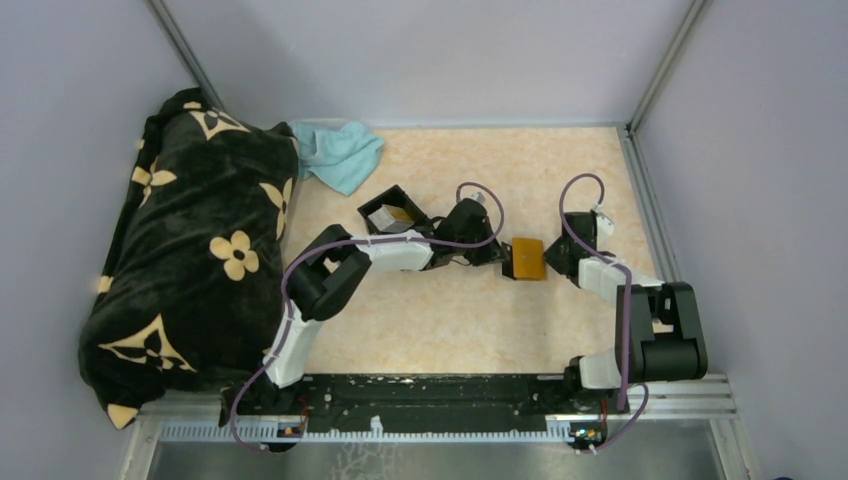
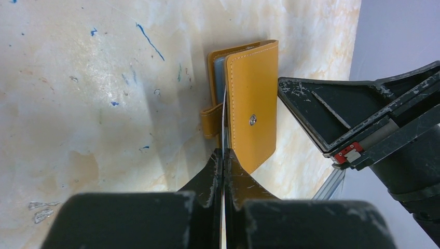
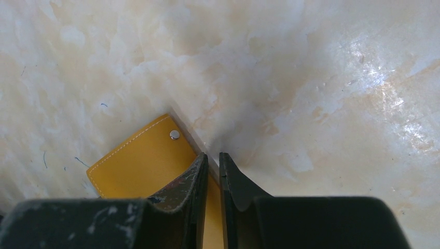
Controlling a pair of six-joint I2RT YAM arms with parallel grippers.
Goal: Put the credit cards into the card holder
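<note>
The tan leather card holder (image 1: 529,260) is held flat, its broad face up, with its opening towards my left gripper. That gripper is shut on a thin card (image 2: 224,119), seen edge-on as a pale line. The card's far end lies at the holder's open side, by the strap and the front flap; how deep it goes cannot be told. In the right wrist view, my right gripper is shut on the edge of the holder (image 3: 142,158), below its metal snap. The left wrist view shows right gripper fingers (image 2: 321,109) meeting the holder's far side.
Behind the left forearm stands a black open box (image 1: 378,205) with pale and tan items inside. A light blue cloth (image 1: 340,155) lies at the back left, beside a dark flowered blanket (image 1: 195,260). The tabletop in front of the holder is bare.
</note>
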